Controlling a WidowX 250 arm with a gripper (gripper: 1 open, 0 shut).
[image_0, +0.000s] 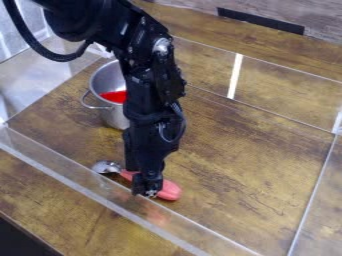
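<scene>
My black gripper (144, 172) is low at the center of the view, its open fingers down over a pinkish-red handled utensil (166, 190) with a metal end (107, 167) lying on the wooden table (254, 160). The fingers overlap the handle; whether they touch it I cannot tell. Behind the arm at the left stands a steel pot (99, 110) with something red (115, 97) inside, partly hidden.
Clear strips or panels run along the table's front-left and right. The table to the right of my gripper is bare. A dark edge lies at the back.
</scene>
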